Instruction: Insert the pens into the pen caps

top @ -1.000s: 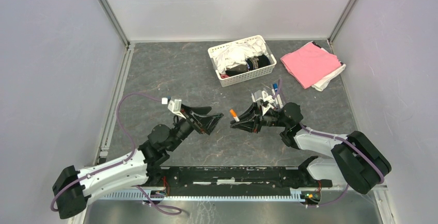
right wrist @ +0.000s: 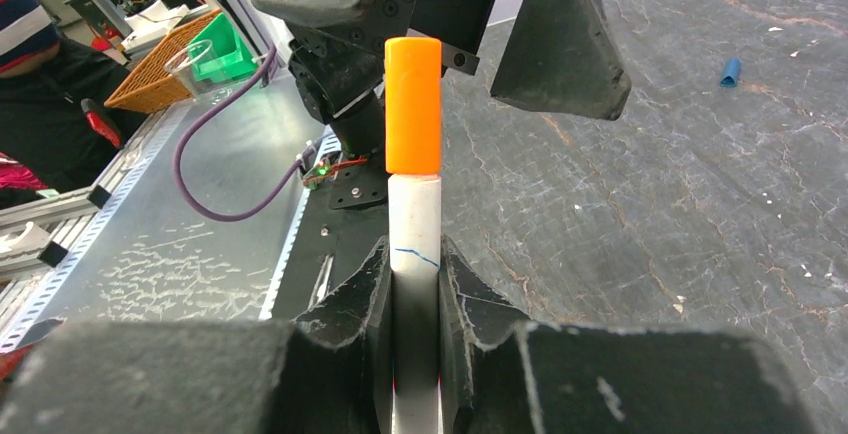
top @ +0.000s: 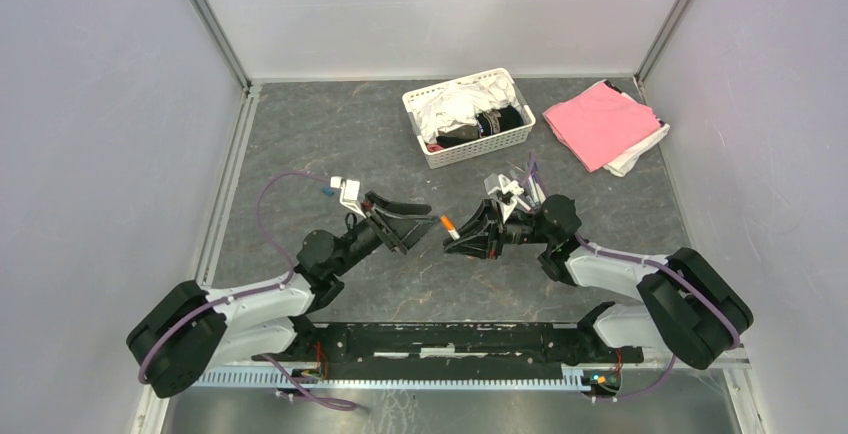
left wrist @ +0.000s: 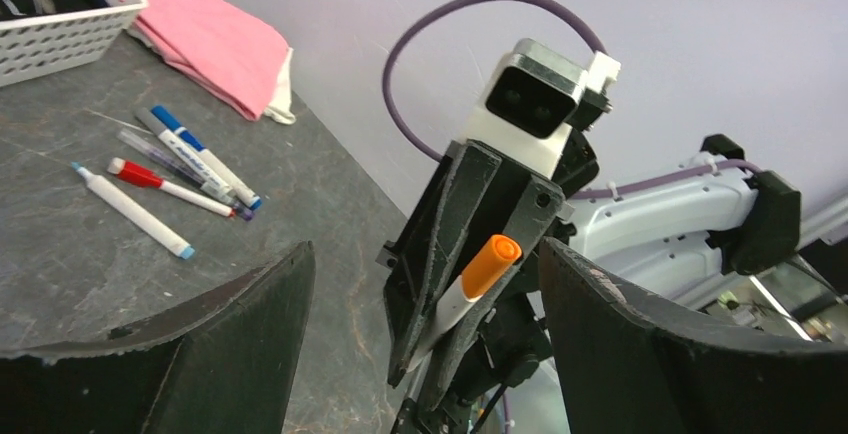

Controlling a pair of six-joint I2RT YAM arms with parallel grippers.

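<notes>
My right gripper (top: 462, 239) is shut on a white marker (right wrist: 413, 224) with an orange end (right wrist: 413, 104), held upright in the right wrist view. Just left of it, my left gripper (top: 415, 224) stands open, its fingers either side of the orange end in the left wrist view, apparently not touching it. More pens lie on the table in the left wrist view: a white one with light blue ends (left wrist: 135, 209), a red-capped one (left wrist: 175, 186), a blue-capped one (left wrist: 215, 164). A small blue cap (right wrist: 730, 72) lies on the table.
A white basket (top: 435, 159) of cloth stands at the back centre, with a folded pink cloth (top: 598, 124) to its right. The back left of the table (top: 310, 124) is clear.
My left gripper has moved right, closer to the marker. The right gripper, with the marker in it, has shifted slightly left.
</notes>
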